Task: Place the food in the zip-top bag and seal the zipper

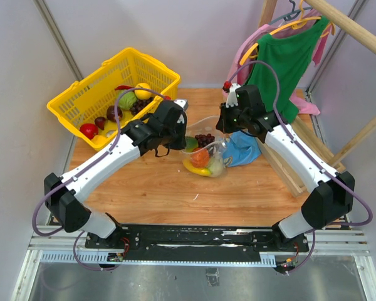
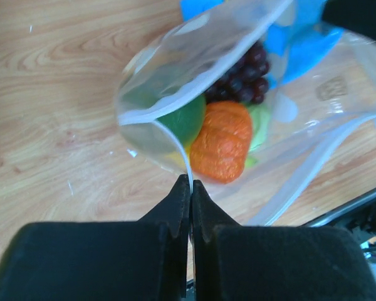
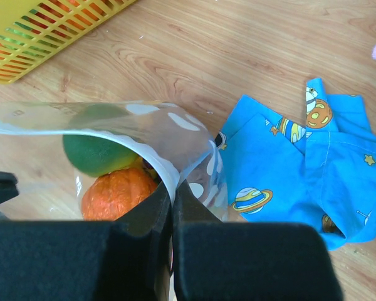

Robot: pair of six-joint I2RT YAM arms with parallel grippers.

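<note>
A clear zip bag [image 1: 207,163] holds a banana, an orange ribbed vegetable [image 2: 220,141], a green round fruit [image 3: 98,149] and dark grapes [image 2: 244,81]. My left gripper is shut on one edge of the bag's mouth; the white zipper strip runs into its fingertips. My right gripper is shut on the opposite end of the zipper edge. The mouth stands open between them, with the food visible inside.
A yellow basket [image 1: 75,106] with more produce stands at back left. Blue patterned cloth [image 3: 276,175] lies right of the bag. A wooden rack with hanging garments fills the right. The table's front is clear.
</note>
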